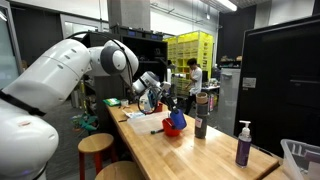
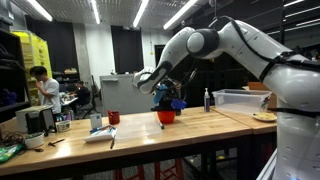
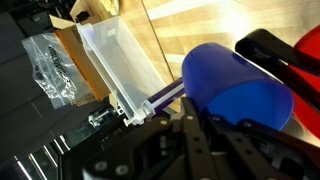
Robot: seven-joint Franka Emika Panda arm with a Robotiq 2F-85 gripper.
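A blue cup (image 1: pixel 177 117) is tilted over the red bowl (image 1: pixel 173 129) on the wooden table, and my gripper (image 1: pixel 171 104) is shut on it. From the other side, the cup (image 2: pixel 179 104) shows just above the red bowl (image 2: pixel 166 117), beneath my gripper (image 2: pixel 164 99). The wrist view has the cup (image 3: pixel 225 75) filling the space ahead of my gripper, with the red bowl (image 3: pixel 309 100) at the right edge. How the fingers grip the cup is partly hidden, and the cup's inside cannot be seen.
A dark cylinder (image 1: pixel 201 116) stands close to the bowl's right, and a purple pump bottle (image 1: pixel 243 145) farther right. A clear bin (image 1: pixel 300 155) sits at the table's right end. A black-handled utensil (image 3: pixel 275 50) lies beside the cup. The near table surface is clear.
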